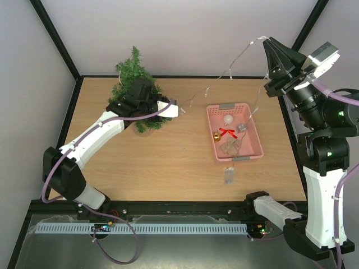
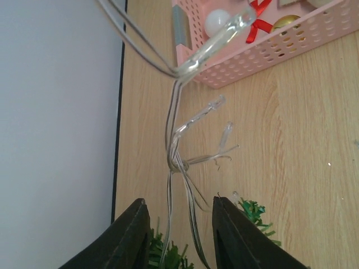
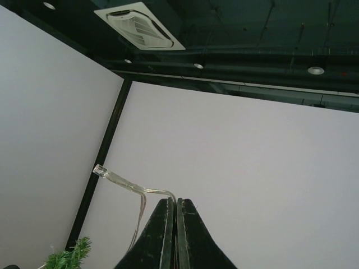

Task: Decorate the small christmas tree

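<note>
A small green christmas tree (image 1: 132,73) stands at the back left, mostly under my left arm. A thin clear light string (image 1: 235,59) runs from above the tree up to my right gripper (image 1: 266,42), which is shut on the wire high at the right. In the left wrist view the wire hangs between the part open fingers of my left gripper, over green branches. In the right wrist view the wire (image 3: 129,185) comes out of the shut fingertips.
A pink basket (image 1: 252,143) on the table holds a white ball (image 1: 228,119), a gold ball (image 1: 216,136), a red bow (image 1: 226,131) and other ornaments. A clear end piece (image 1: 229,175) hangs from the wire. The front table is mostly clear.
</note>
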